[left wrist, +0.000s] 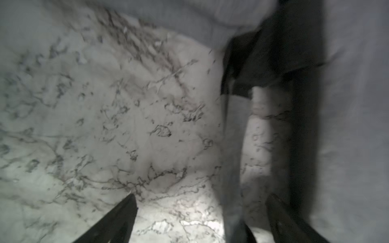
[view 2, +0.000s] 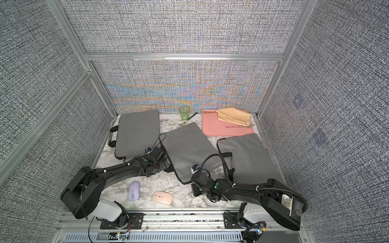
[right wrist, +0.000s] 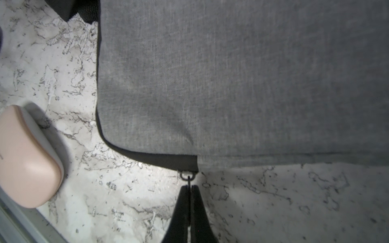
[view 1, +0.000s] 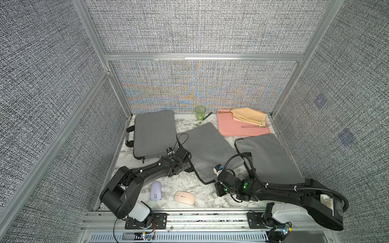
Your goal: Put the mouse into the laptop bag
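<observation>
The grey laptop bag (view 1: pixel 210 147) lies rotated in the middle of the table, a dark gap along part of its zipped edge. In the right wrist view my right gripper is shut at the zipper pull (right wrist: pixel 187 175), whose thin tab runs between its fingertips. Over the bag's left edge, my left gripper stands open above the table, a loose grey strap (left wrist: pixel 235 141) between its spread fingers. Two mice lie at the front left: a lilac mouse (view 1: pixel 155 190) and a pink mouse (view 1: pixel 184 197). What the bag holds is hidden.
Other grey bags lie at left (view 1: pixel 154 133) and right (view 1: pixel 269 158). At the back are a green cup (view 2: pixel 184 112), a fork with a dark handle (view 2: pixel 192 116) and a pink sleeve (view 2: pixel 227 130) bearing a folded yellow cloth (view 2: pixel 235 116). Bare table surrounds the mice.
</observation>
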